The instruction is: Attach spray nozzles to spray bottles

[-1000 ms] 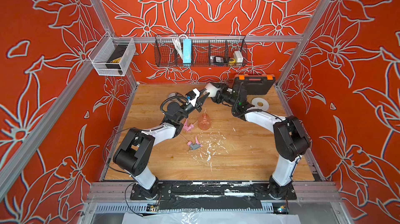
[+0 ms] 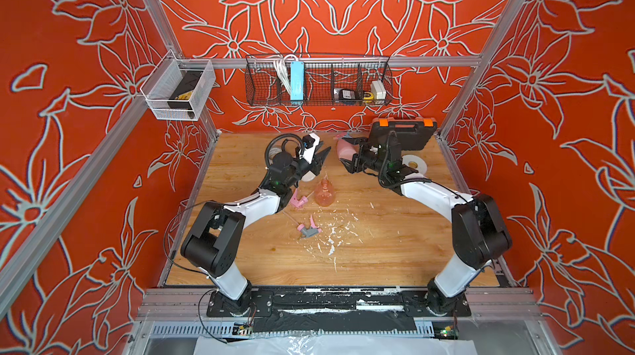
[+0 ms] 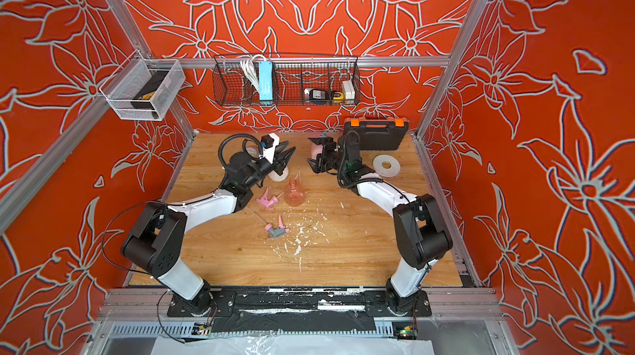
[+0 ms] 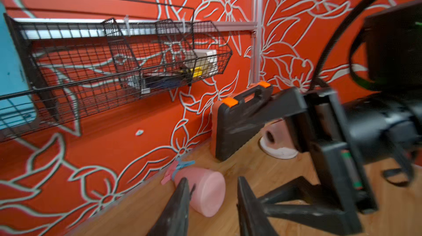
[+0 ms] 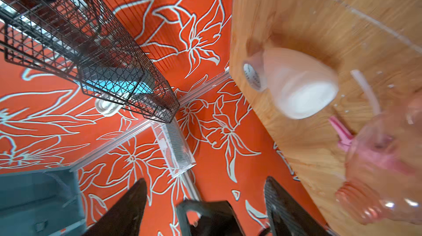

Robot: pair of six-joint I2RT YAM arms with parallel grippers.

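A pink bottle (image 4: 206,192) with a pink-and-blue nozzle (image 4: 173,170) lies on its side at the back, beside my right gripper (image 2: 350,156), which is open. My left gripper stands part open left of it, its fingers appearing in front of that bottle in the left wrist view, apparently empty. A clear pink bottle (image 2: 324,193) stands mid-table. A pink nozzle (image 2: 299,200) and a pink-and-grey nozzle (image 2: 309,230) lie loose near it. Another pale bottle (image 5: 299,84) lies in the right wrist view.
An orange-latched case (image 2: 401,137) and white disc (image 3: 386,173) stand at back right. A wire basket (image 2: 317,84) hangs on the back wall. White scraps litter the middle; the front right table is clear.
The pale bottle held up between the grippers is down at the back. My right gripper has opened and moved toward the front right; my left gripper has tilted and shifted slightly.
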